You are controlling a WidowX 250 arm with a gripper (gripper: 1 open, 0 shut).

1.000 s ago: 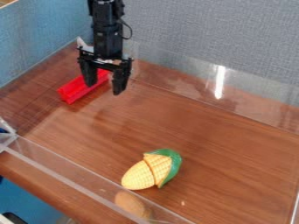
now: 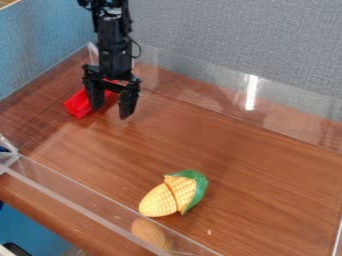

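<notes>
My black gripper [image 2: 110,92] hangs open near the back left of the wooden surface, low over a red object [image 2: 80,102] that lies partly hidden behind it. A yellow toy corn [image 2: 166,197] with green husk lies at the front middle of the surface.
Clear low walls [image 2: 114,208] edge the wooden surface [image 2: 241,170]. A tan rounded object [image 2: 152,234] sits by the front wall. The middle and right of the surface are otherwise free. Textured grey and blue walls stand behind and at left.
The gripper has moved slightly down and to the left, closer over the red object, which it now covers more. The corn has not moved.
</notes>
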